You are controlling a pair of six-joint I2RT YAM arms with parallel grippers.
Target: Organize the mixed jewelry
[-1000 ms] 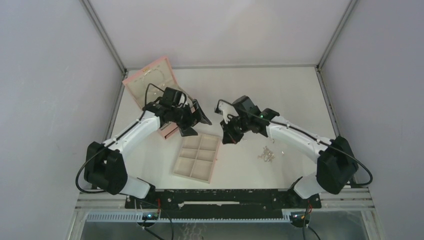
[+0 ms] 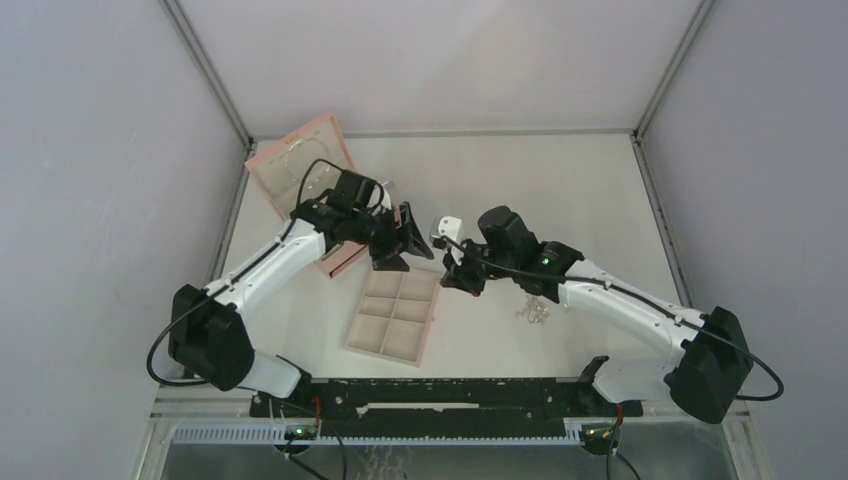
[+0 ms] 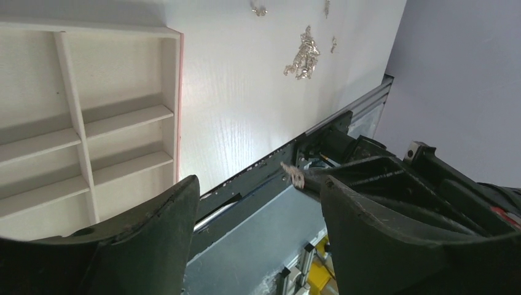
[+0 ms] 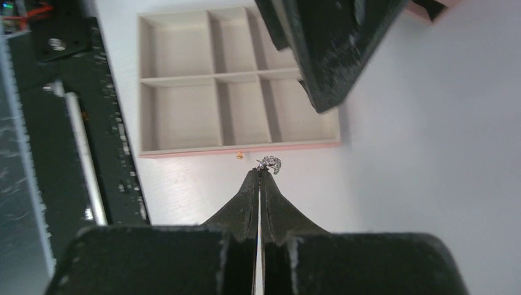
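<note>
My right gripper is shut, with a small silvery beaded piece of jewelry (image 4: 270,163) at its fingertips. That same piece (image 3: 293,174) shows in the left wrist view, between and beyond the spread fingers of my open left gripper, which holds nothing. From above, the left gripper (image 2: 416,258) faces the right gripper (image 2: 447,284) across a small gap, near the far right corner of the pale compartment tray (image 2: 365,331). The tray's visible compartments look empty. A tangled jewelry pile (image 3: 304,56) lies on the table to the tray's right.
Behind the left arm, a pink jewelry box (image 2: 265,176) stands with its lid raised, partly hidden. One tiny gold piece (image 4: 239,155) lies against the tray's outer right side. Other small pieces (image 3: 259,10) are scattered near the pile. The table's far right is clear.
My left gripper has shifted slightly right, toward the right gripper. The right arm has swung outward to the right, its fingertips staying near the same spot.
</note>
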